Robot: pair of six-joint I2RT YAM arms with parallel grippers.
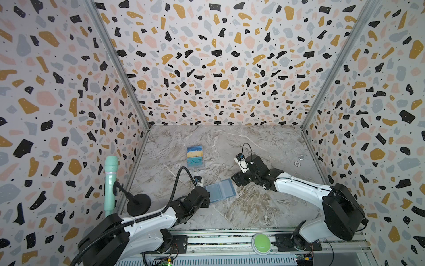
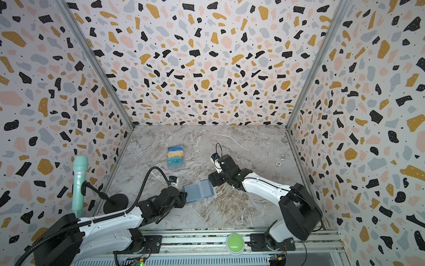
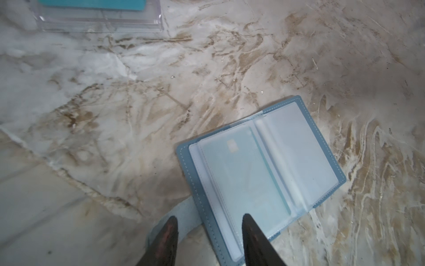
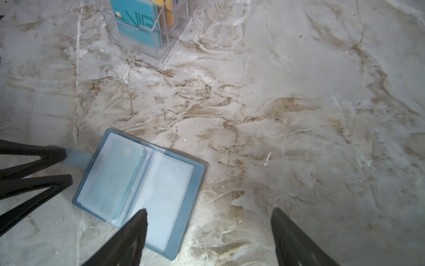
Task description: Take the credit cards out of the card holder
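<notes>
An unfolded blue card holder (image 3: 248, 173) with clear pockets lies flat on the marble table; a pale blue tab sticks out from its left edge. My left gripper is part open over that left edge, its fingers apart and the tab close by its left finger (image 3: 167, 241). Nothing shows gripped between them. My right gripper stands wide open and empty, with its left finger (image 4: 139, 230) over the holder's right part. Blue and yellow cards (image 4: 137, 22) stand in a clear box (image 4: 170, 46) farther back.
A black stand (image 1: 139, 205) with a mint-green microphone (image 1: 111, 186) is at the left. Small round items (image 1: 297, 163) lie far right. A green button (image 1: 262, 243) sits at the front edge. The back middle of the table is bare.
</notes>
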